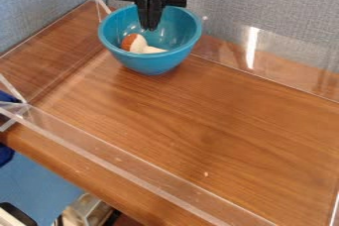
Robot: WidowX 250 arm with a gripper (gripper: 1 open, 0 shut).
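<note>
A teal bowl [150, 62] sits at the back left of the wooden table, with an orange-red item [130, 41] and a pale piece [149, 50] inside. My black gripper [150, 22] hangs over the back part of the bowl, its fingers shut together, with nothing visible between them. The two items lie below and to the left of the fingertips.
The wooden tabletop [225, 141] is clear to the right and front. Clear low walls edge it, and grey padded walls [272, 27] stand behind and left. A blue object shows at the left edge, partly cut off.
</note>
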